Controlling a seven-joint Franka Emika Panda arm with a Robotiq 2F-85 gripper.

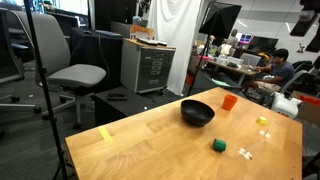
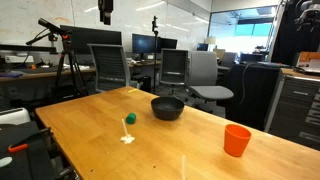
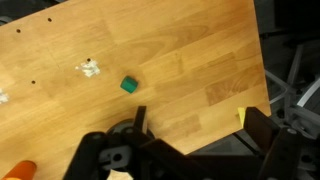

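Observation:
My gripper is high above the wooden table, its two dark fingers spread apart with nothing seen between them. In the second exterior view the gripper (image 2: pixel 107 18) hangs at the top left, well clear of the tabletop. A small green block (image 3: pixel 129 84) lies on the bare wood, left of the fingers in the wrist view. The black bowl (image 1: pixel 197 113) stands upright near the table's middle; from the wrist it is mostly hidden behind the gripper. An orange cup (image 2: pixel 237 140) stands apart from the bowl, and its rim (image 3: pixel 20 171) shows at the wrist view's lower left.
A small yellow object (image 1: pixel 262 120) and a whitish piece (image 1: pixel 245 153) lie on the table. A yellow patch (image 1: pixel 106 134) is by one edge. Chairs (image 1: pixel 76 75) and a drawer cabinet (image 1: pixel 150 68) stand beyond the table. Much of the wood is bare.

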